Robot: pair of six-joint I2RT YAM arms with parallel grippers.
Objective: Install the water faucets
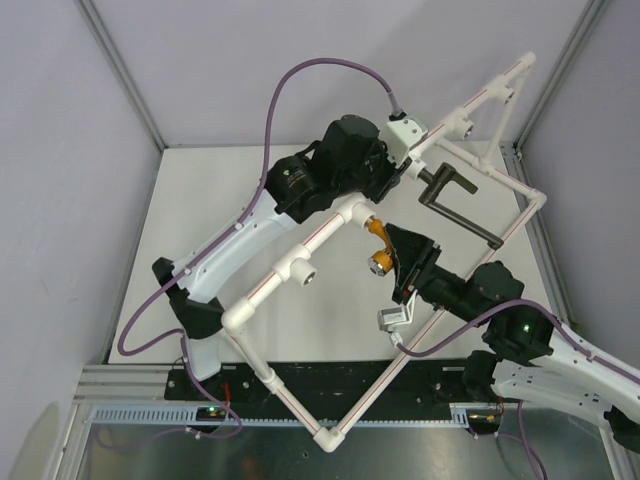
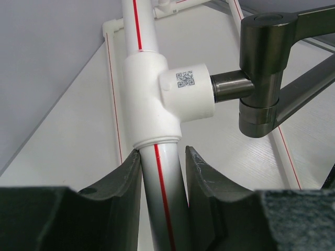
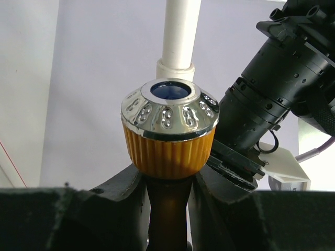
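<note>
A white pipe frame (image 1: 268,284) with tee fittings carries a dark grey faucet (image 1: 450,205), joined to a tee (image 2: 186,90). My left gripper straddles the red-striped pipe below that tee; whether its fingers grip it is unclear. My right gripper is shut on an orange faucet (image 3: 168,154) with a chrome cap, which from the top view sits at an open tee on the middle pipe. The joint itself is partly hidden.
White walls surround the frame on a white board (image 1: 200,180). Both arms crowd the middle, with purple cables (image 1: 145,305) looping over them. A dark metal edge runs along the front.
</note>
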